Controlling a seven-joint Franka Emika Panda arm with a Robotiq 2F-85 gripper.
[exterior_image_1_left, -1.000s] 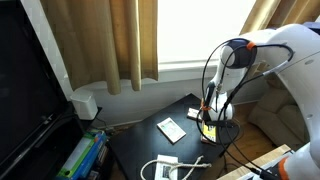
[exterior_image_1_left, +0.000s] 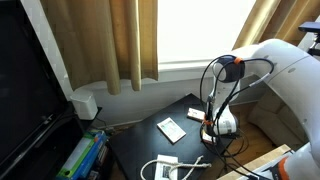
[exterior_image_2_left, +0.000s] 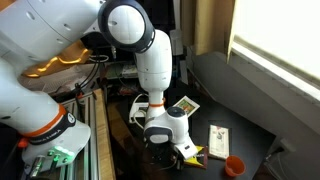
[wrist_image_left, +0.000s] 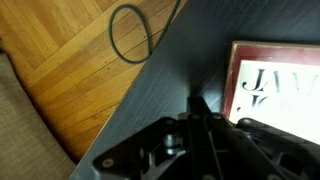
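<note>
My gripper is low over the dark table (wrist_image_left: 160, 95), close to its edge, and looks shut with nothing showing between its fingers. Beside it on the right in the wrist view lies a flat book or card (wrist_image_left: 275, 85) with a reddish border and dark capital letters, partly cut off by the frame. In exterior view 2 something yellow (exterior_image_2_left: 201, 154) shows just past the gripper body (exterior_image_2_left: 168, 132), which hides part of it. The fingertips are hard to make out in both exterior views.
A pale book (exterior_image_2_left: 219, 141), another flat item (exterior_image_2_left: 187, 104) and a red-orange cup (exterior_image_2_left: 235, 167) are on the table. A white cable (exterior_image_1_left: 172, 163) lies at its near side. Beyond the edge is wooden floor (wrist_image_left: 75, 70) with a dark cord (wrist_image_left: 118, 45).
In exterior view 1 the gripper and forearm have come lower and slightly to the right. The yellow thing near the gripper is more covered now. The other table items stay put.
</note>
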